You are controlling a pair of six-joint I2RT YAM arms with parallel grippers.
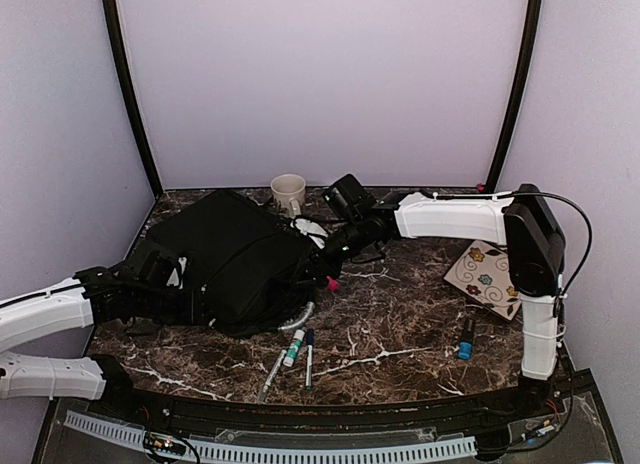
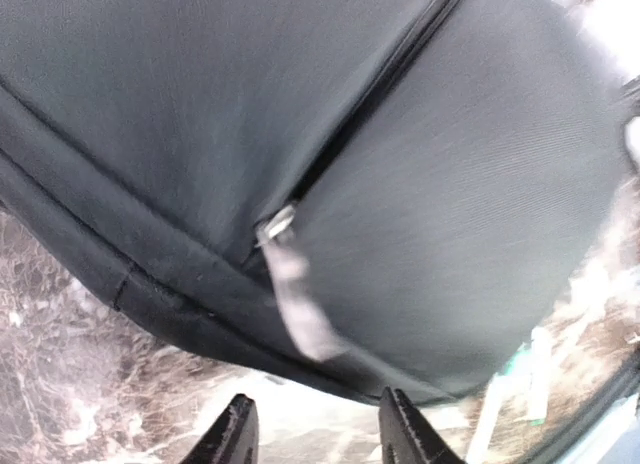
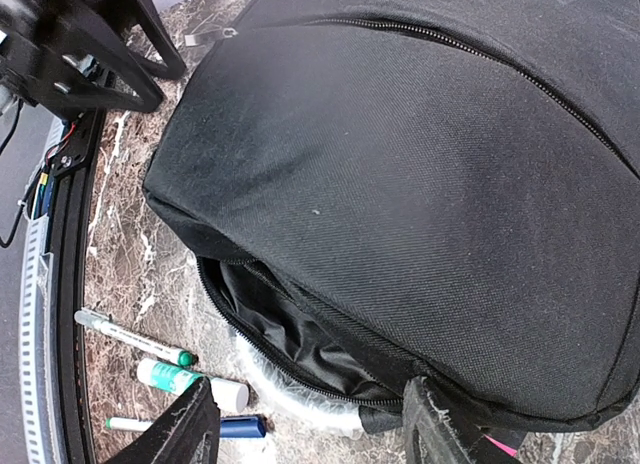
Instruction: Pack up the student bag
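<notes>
A black backpack (image 1: 230, 254) lies on the marble table, its front pocket zipper parted in the right wrist view, showing a dark lining (image 3: 290, 324). My left gripper hangs at the bag's near-left edge by a zipper pull (image 2: 280, 229), open with nothing visible between its fingers. My right gripper is at the pocket's edge on the bag's right side, fingers apart, nothing clearly held. Markers (image 3: 130, 339) and a glue stick (image 3: 190, 384) lie in front of the bag.
A white mug (image 1: 288, 189) stands behind the bag. A flowered notebook (image 1: 480, 279) and a blue-capped item (image 1: 465, 339) lie at the right. The middle right of the table is clear.
</notes>
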